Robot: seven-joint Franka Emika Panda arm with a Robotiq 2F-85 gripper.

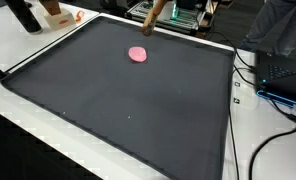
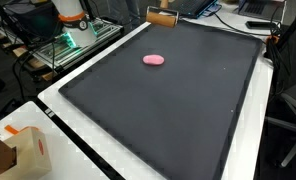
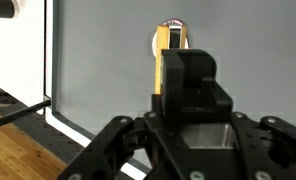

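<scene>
A wooden, orange-tan object (image 3: 162, 72) is in my gripper, which is shut on it; the black fingers hide part of it in the wrist view. At the far edge of the dark board, the wooden piece (image 1: 155, 14) shows at the top of exterior view 1. Its brown part (image 2: 162, 18) appears near the board's far end in exterior view 2. A flat pink disc (image 1: 137, 54) lies on the board, apart from the wooden piece; the same disc (image 2: 153, 60) is left of centre in exterior view 2.
The dark grey board (image 1: 128, 95) is mostly bare. Cables (image 1: 273, 140) and a black device (image 1: 285, 80) lie beyond its right side. A cardboard-coloured box (image 2: 21, 155) stands at the near left corner of exterior view 2.
</scene>
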